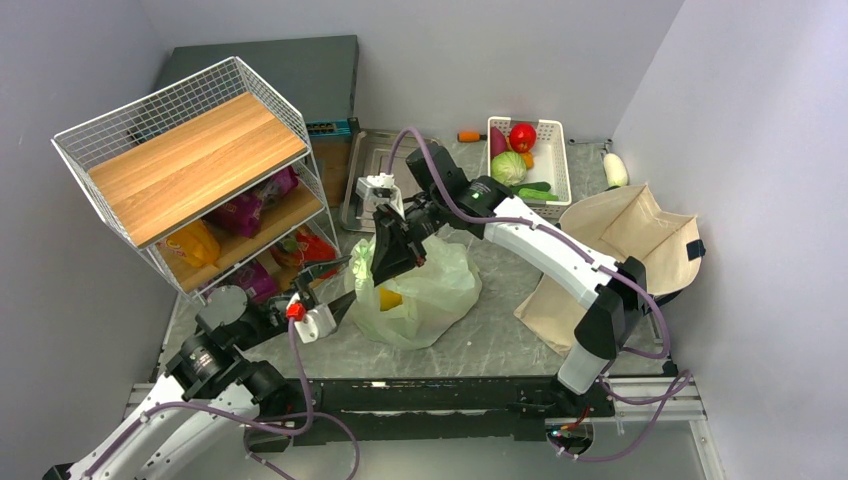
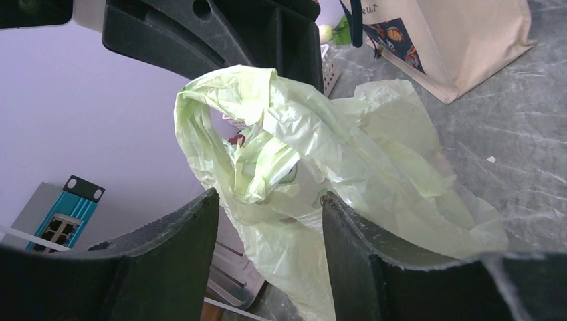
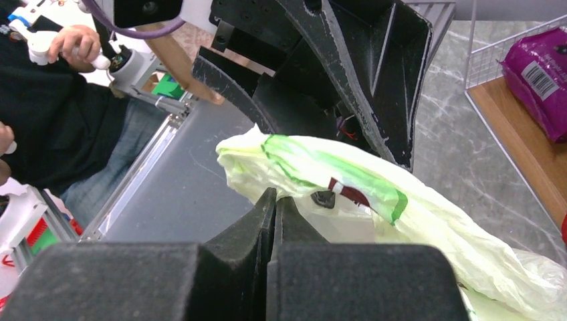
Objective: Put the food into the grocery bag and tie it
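A pale green plastic bag (image 1: 440, 300) stands open on the grey counter, a yellow item (image 1: 388, 298) showing inside it. My right gripper (image 1: 378, 278) points down at the bag's upper left side. In the right wrist view its fingers (image 3: 234, 241) are shut, and a twisted strip of bag plastic (image 3: 321, 164) passes right at their tips; whether any is pinched I cannot tell. My left gripper is open at the bag's left side. Between and beyond its fingers hangs a folded handle (image 2: 257, 180) of the bag, not gripped.
A wire rack (image 1: 190, 165) with packaged food on its shelves stands close behind my left arm. A white basket (image 1: 553, 160) of vegetables is at the back, near a metal tray (image 1: 355, 190). An open beige tote bag (image 1: 640, 230) sits right. Counter between the plastic bag and tote is free.
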